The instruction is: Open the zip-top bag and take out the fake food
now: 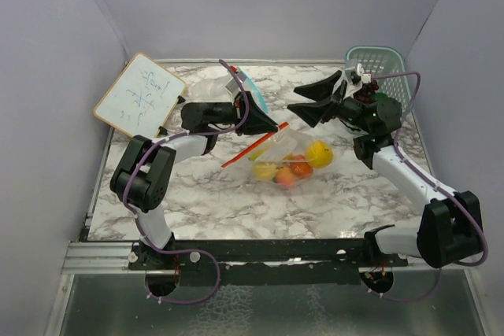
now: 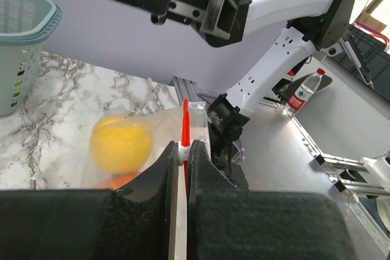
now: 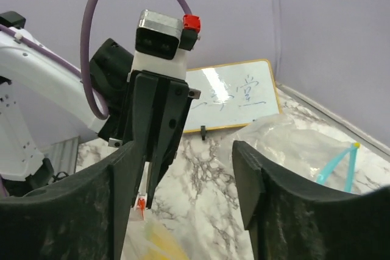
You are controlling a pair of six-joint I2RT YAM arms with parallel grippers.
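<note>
My left gripper (image 1: 272, 127) is shut on the red zip strip (image 2: 186, 120) at the top of the clear bag. Below it the bag holds yellow fake food (image 1: 319, 154) (image 2: 121, 145) and orange-red fake food (image 1: 286, 176). My right gripper (image 1: 307, 100) is parted, with nothing between its fingers, above and right of the left gripper. In the right wrist view its fingers frame the marble table beyond the bag.
A whiteboard (image 1: 138, 94) lies at the back left. Another clear bag with a blue strip (image 3: 334, 165) lies behind my left gripper. A green basket (image 1: 382, 57) stands at the back right. The near table is clear.
</note>
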